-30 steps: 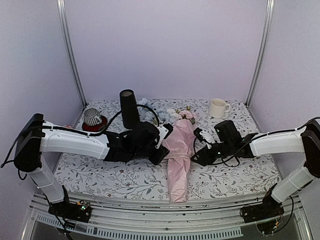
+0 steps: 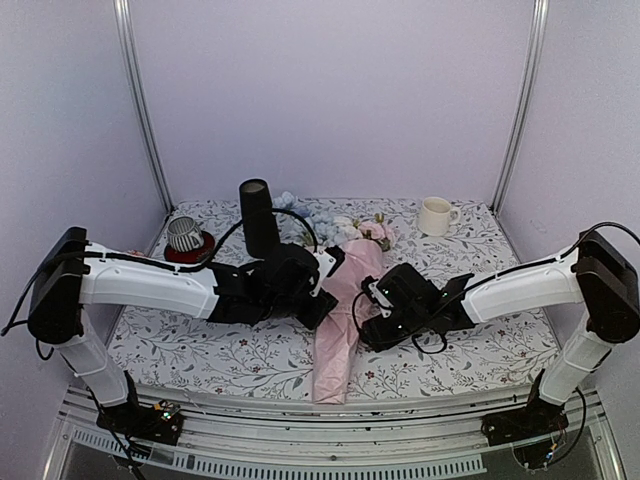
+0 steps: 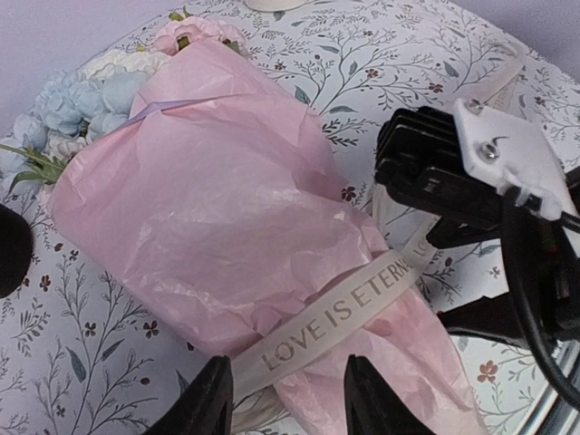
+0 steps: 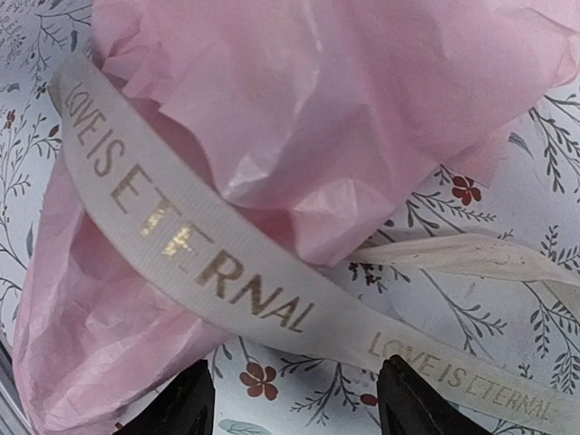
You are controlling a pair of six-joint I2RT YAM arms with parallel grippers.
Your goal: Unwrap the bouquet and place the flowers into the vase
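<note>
The bouquet's pink wrap (image 2: 335, 360) lies flat on the table, bound by a white ribbon (image 3: 317, 328) lettered "LOVE IS ETERNAL". Blue, white and pink flowers (image 3: 86, 104) show past its far end. A tall black vase (image 2: 260, 222) stands upright at the back left, by the blooms. My left gripper is over the wrap's left side, fingers apart near the ribbon, apparently not closed on anything. At the wrap's right side is my right gripper, open, with the loose ribbon tail passing just beyond its fingertips. Flower stems are hidden inside the wrap.
A cream mug (image 2: 435, 216) is at the back right, and a striped cup (image 2: 185, 234) rests by a dark red saucer (image 2: 190, 250) at the back left. Both arms are close together over the wrap. Free table lies at the front left and front right.
My right gripper has moved left and toward the front, right up against the wrap. The wrap's near end has swung left. My left arm looks unmoved.
</note>
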